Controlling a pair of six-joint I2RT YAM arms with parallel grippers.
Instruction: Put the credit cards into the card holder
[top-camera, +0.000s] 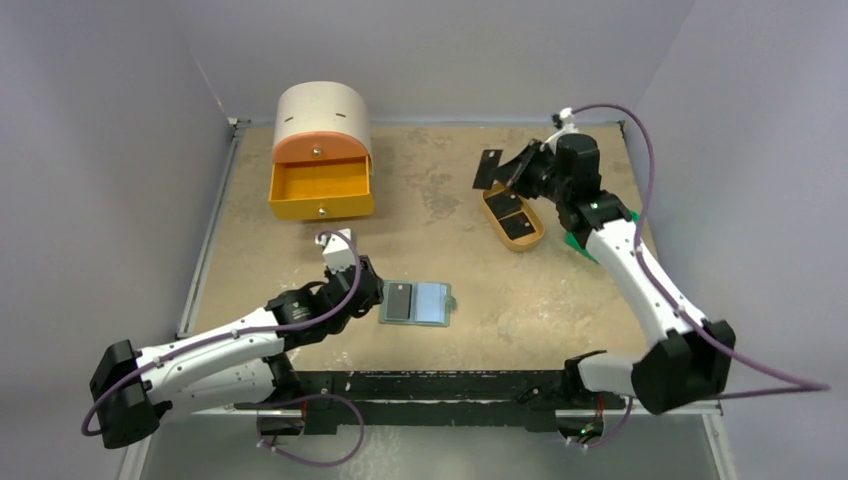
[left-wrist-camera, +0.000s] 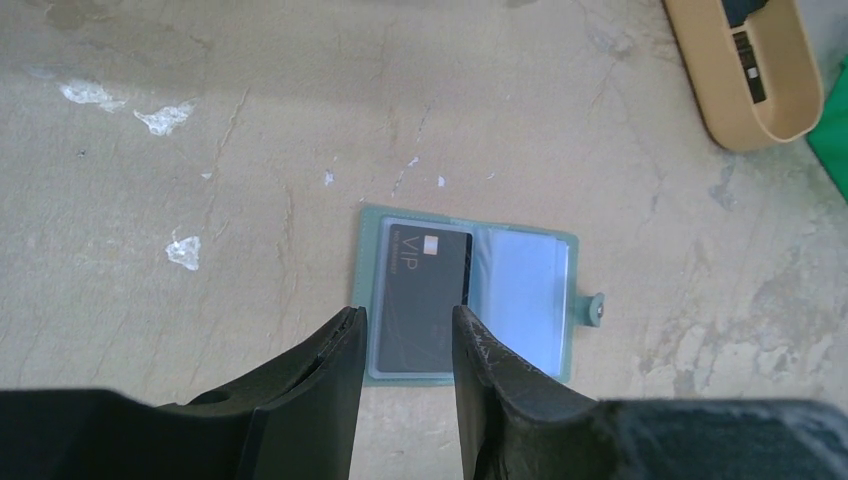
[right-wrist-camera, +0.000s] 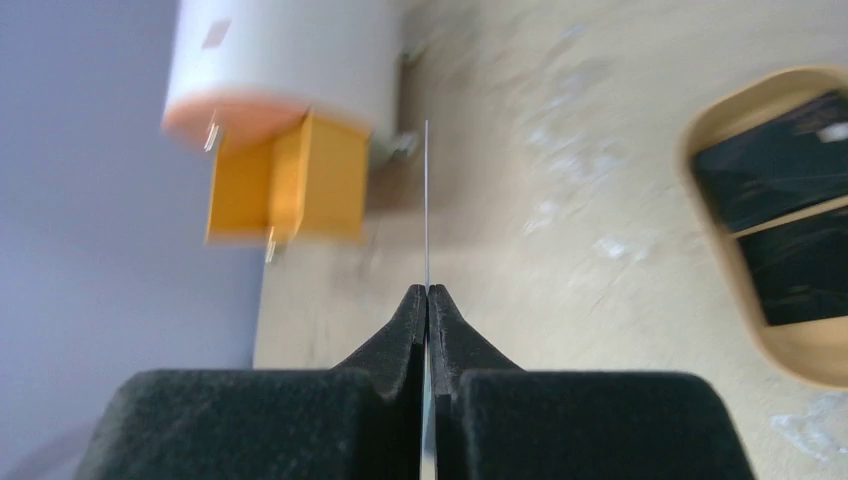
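A dark card is pinched in my right gripper, held up over the far end of the tan tray. Edge-on, that card shows as a thin line rising from the shut fingertips in the right wrist view. The card holder lies open and flat on the table; its left pocket has a dark VIP card in it, and the right pocket looks pale and clear. My left gripper stands open above the holder's near side, nothing between its fingers.
More dark cards lie in the tan oval tray. A white and orange cabinet with an open yellow drawer stands back left. Something green is partly hidden under the right arm. The table's centre is clear.
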